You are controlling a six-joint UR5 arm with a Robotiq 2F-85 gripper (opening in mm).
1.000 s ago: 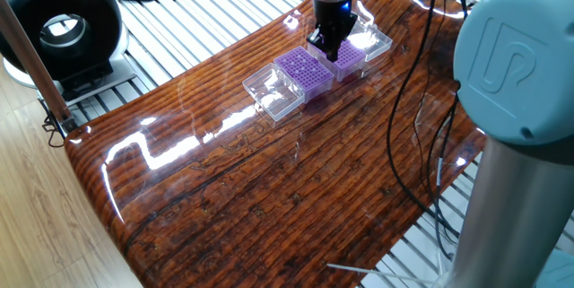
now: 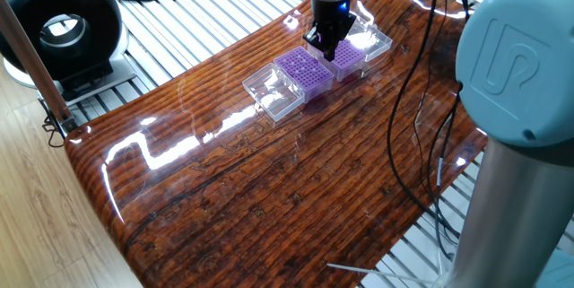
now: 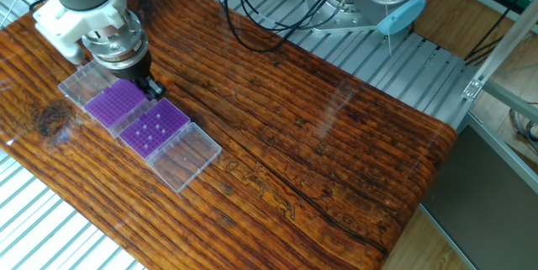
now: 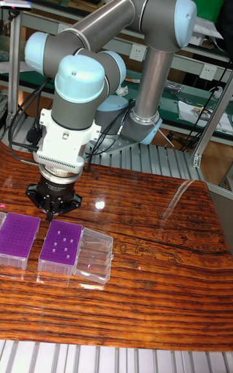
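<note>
Two purple tube racks stand side by side on the wooden table. One rack (image 3: 155, 127) carries several small clear tubes (image 4: 64, 239) in its holes. The other rack (image 3: 116, 102) shows no tubes that I can make out. My black gripper (image 2: 330, 53) points down, its tip close above the neighbouring edges of the two racks in exterior view 1. In exterior view 3 the gripper (image 4: 50, 215) appears just behind the gap between them. Its fingertips are small and dark, so neither how far they stand apart nor anything held there can be made out.
Clear open lids lie at the outer ends of the racks: one lid (image 3: 187, 156) beside the tube-bearing rack, another lid (image 3: 87, 83) beyond the other. Black cables (image 2: 401, 113) hang near the arm. Much of the wooden table (image 3: 311, 144) is bare.
In exterior view 1 my gripper has shifted very slightly left, and the arm's blue joint cover a little to the right. The racks and lids stay where they were.
</note>
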